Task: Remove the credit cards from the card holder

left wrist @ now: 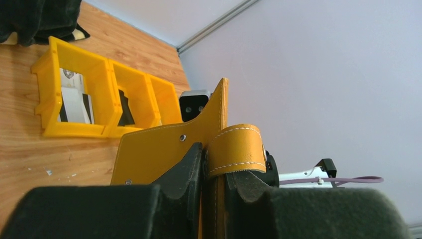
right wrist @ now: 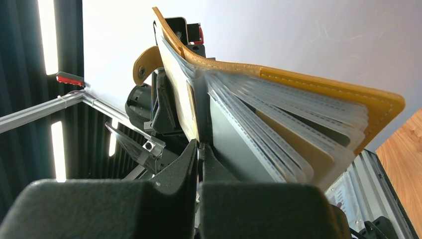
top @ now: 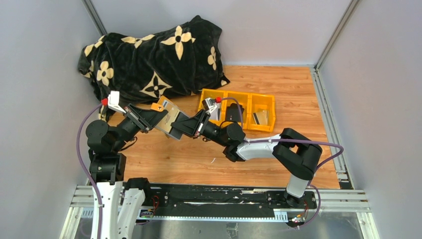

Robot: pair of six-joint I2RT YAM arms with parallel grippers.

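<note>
An orange-tan leather card holder point(top: 165, 104) hangs between my grippers above the table, left of centre. My left gripper is shut on it, gripping one cover, the strap just above the fingers. In the right wrist view the holder point(right wrist: 378, 102) shows its clear sleeves fanned open with cards inside. My right gripper is shut, its tips at the sleeves beside a cream card edge; whether anything thin is between them I cannot tell.
A yellow three-compartment bin point(top: 271, 107) with cards stands behind the right arm. A black patterned blanket point(top: 149, 55) fills the back left. The front of the table point(top: 214, 172) is mostly clear.
</note>
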